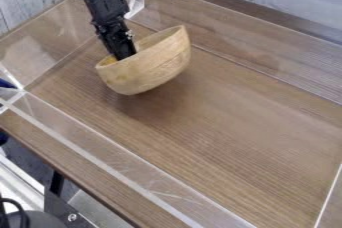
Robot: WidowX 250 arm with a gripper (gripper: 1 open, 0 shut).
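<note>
A light wooden bowl (152, 67) is held tilted above the wooden table (214, 152), left of the middle of the view. My black gripper (122, 50) reaches down from the upper left and is shut on the bowl's upper-left rim. Its fingertips are partly hidden by the bowl.
The table is clear to the right and in front of the bowl. A clear edging runs along the table's lower-left side, with dark objects and a cable (11, 208) beyond it. A pale wall stands behind.
</note>
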